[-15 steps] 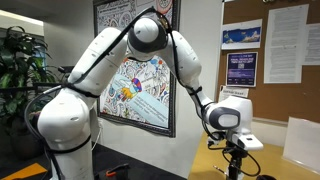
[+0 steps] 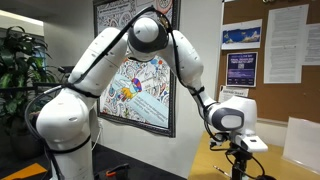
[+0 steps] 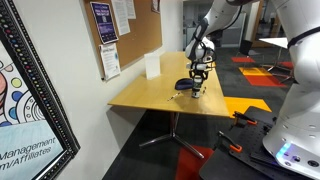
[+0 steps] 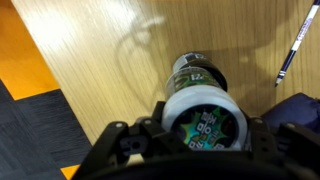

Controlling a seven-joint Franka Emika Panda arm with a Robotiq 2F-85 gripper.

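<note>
In the wrist view a round container [image 4: 203, 98] with a broad white rim fills the space between the fingers. Dark green and coloured patterns show inside the rim. My gripper is shut on this container, a dark finger on each side of it. Just beyond its rim shows a darker, can-like cylinder with a metallic edge [image 4: 194, 62]; whether it is a separate thing or the same one's lower part, I cannot tell. In exterior view 1 my gripper [image 2: 238, 164] is low over the table, and the container is hard to make out.
A pen [image 4: 298, 43] lies on the wooden table [image 4: 100, 50], with a dark blue, cloth-like thing [image 4: 297, 108] nearby. Exterior view 2 shows a dark object [image 3: 184, 84] beside the arm. Much of the table's near part [image 3: 140, 97] is bare there.
The wrist and gripper have shifted very slightly to the right in exterior view 1. Otherwise the scene looks the same.
</note>
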